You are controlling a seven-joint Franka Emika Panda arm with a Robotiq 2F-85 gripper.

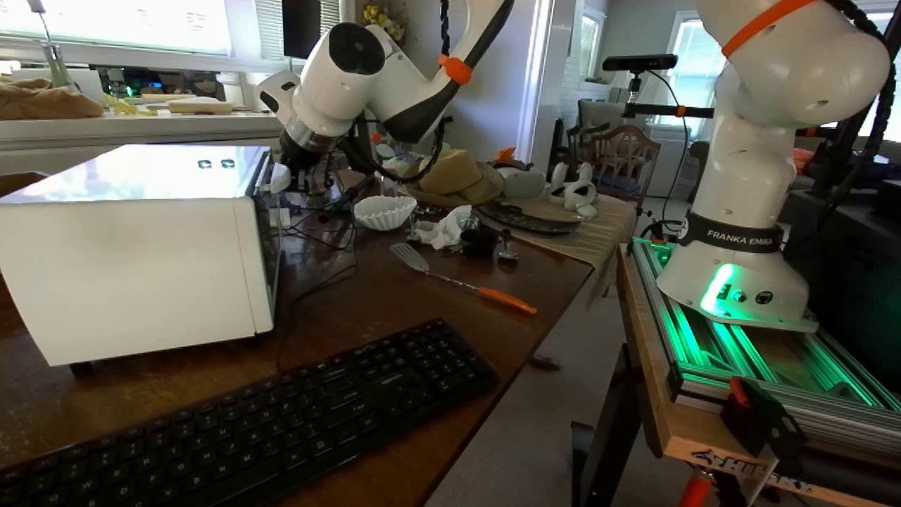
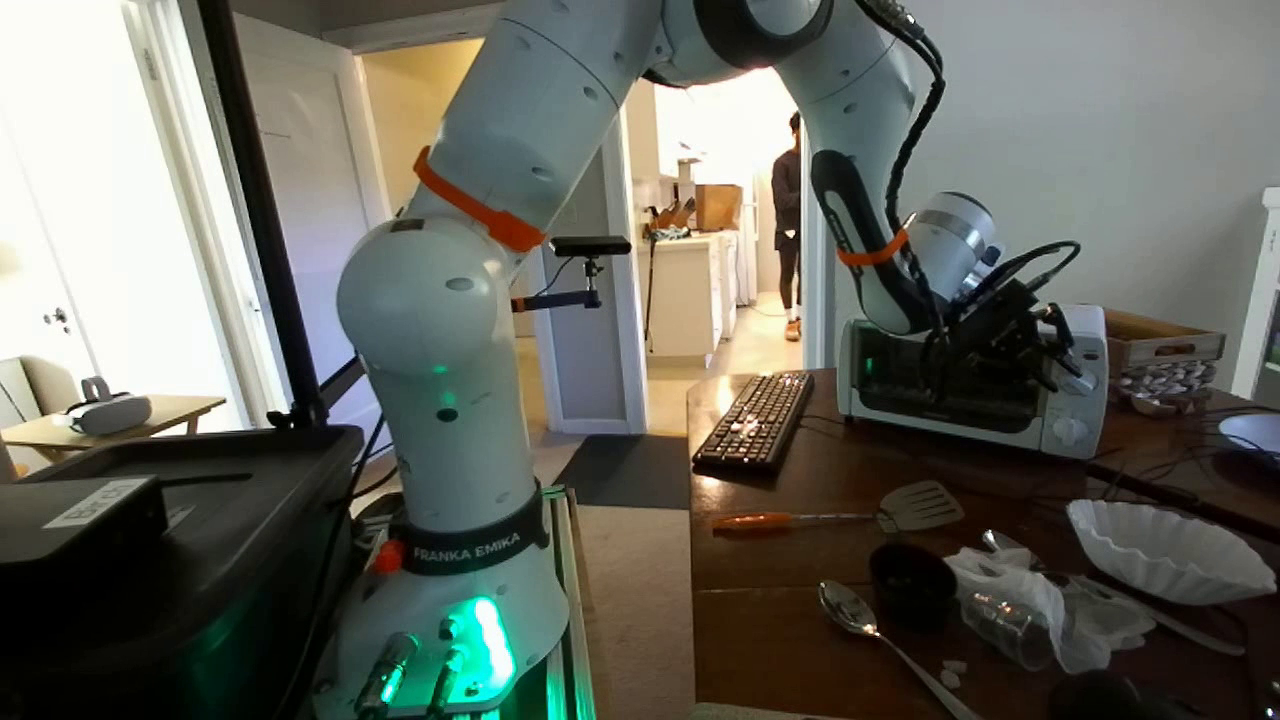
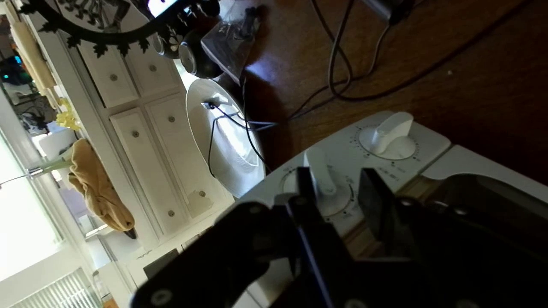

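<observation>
A white toaster oven (image 1: 127,279) stands on the brown table; exterior view 2 shows its dark glass door (image 2: 942,378) and control panel. In the wrist view, two white knobs are on that panel: a nearer knob (image 3: 319,172) and a farther knob (image 3: 393,134). My gripper is close in front of the panel with its black fingers (image 3: 370,197) apart. The nearer knob appears in the gap, closer to the left finger; contact cannot be made out. In exterior view 2 the gripper (image 2: 1056,348) partly covers the panel.
A black keyboard (image 1: 338,405) lies in front of the oven. An orange-handled spatula (image 2: 918,506), a fluted white bowl (image 2: 1164,552) and a spoon (image 2: 849,608) occupy the table nearby. Loose cables (image 3: 336,77) and a white plate (image 3: 221,138) are beside the panel.
</observation>
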